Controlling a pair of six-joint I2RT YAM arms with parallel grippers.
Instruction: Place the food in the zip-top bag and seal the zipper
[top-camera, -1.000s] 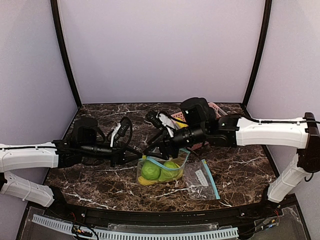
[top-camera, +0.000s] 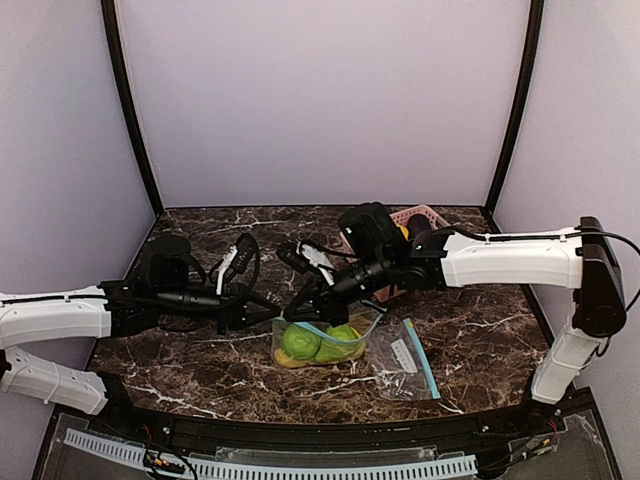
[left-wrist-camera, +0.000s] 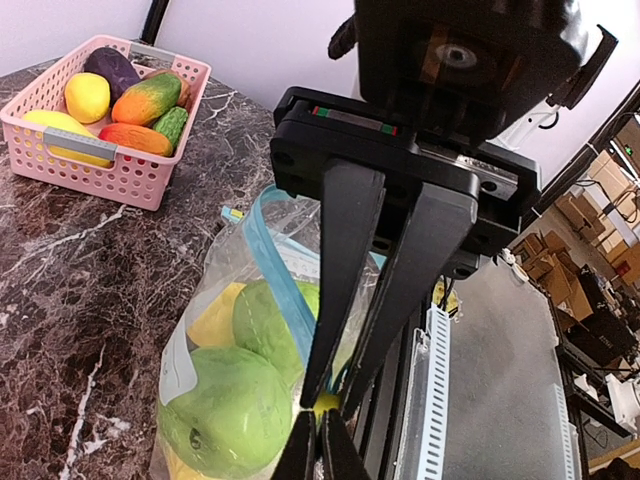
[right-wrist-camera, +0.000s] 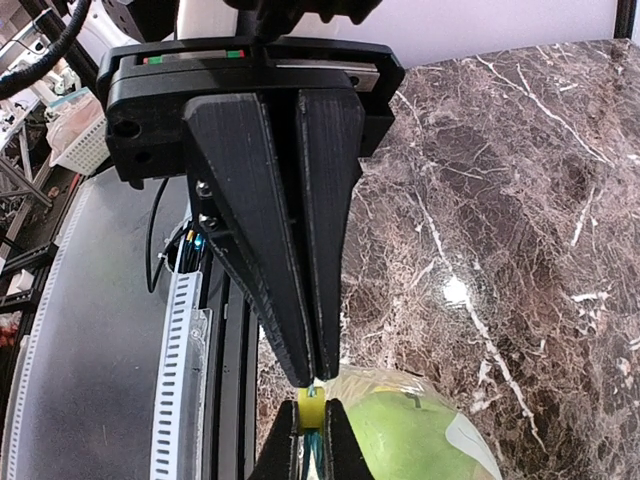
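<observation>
The clear zip top bag stands on the table with two green, round foods and something yellow inside. A blue zipper strip runs along its mouth. My left gripper is shut at the strip's left end, where a thin bit of blue shows at its fingertips. Right against it, my right gripper is shut on the yellow slider. The two grippers meet tip to tip, and the right one covers part of the bag's mouth from above.
A second, flat, empty zip bag lies to the right of the filled one. At the back right a pink basket holds several fruits and vegetables, partly behind the right arm. The table's left part is clear.
Over the last second the right gripper has moved left and closed in on the slider beside the left gripper, now hiding it from above. The left arm has hardly moved.
</observation>
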